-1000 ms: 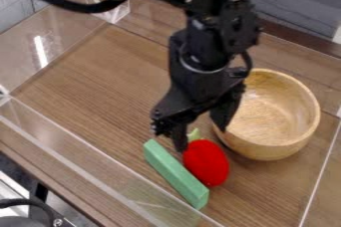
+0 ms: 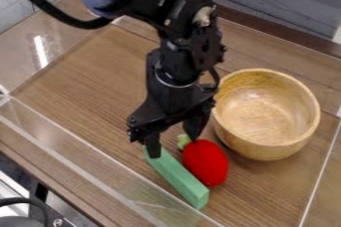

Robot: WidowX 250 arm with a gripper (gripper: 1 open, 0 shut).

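My black gripper hangs pointing down over the upper end of a green bar, its fingers apart. A red rounded object with a small pale green top lies just right of the bar, close beside the gripper's right finger. Whether anything touches the fingertips is hard to tell.
A large tan bowl stands right of the gripper, close to the arm. The wooden tabletop is clear to the left. A light wall runs along the back, and cables show at the lower left corner.
The gripper has moved left over the last second, from nearer the bowl and red object to above the green bar's upper end. The objects look unmoved.
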